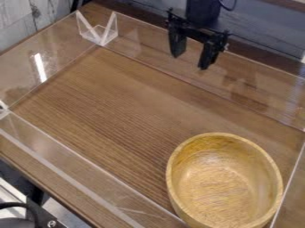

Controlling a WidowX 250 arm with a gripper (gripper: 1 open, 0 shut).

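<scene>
My black gripper (pixel 191 55) hangs at the top centre over the back of the wooden tray floor, its two fingers spread open with nothing seen between them. A large yellow bowl (pixel 224 178) stands at the front right of the wooden surface, well apart from the gripper.
A clear plastic V-shaped bracket (pixel 99 27) stands in the back left corner. Clear plastic walls edge the surface, and dark cables (pixel 24 214) lie outside at the lower left. The middle and left of the surface are clear.
</scene>
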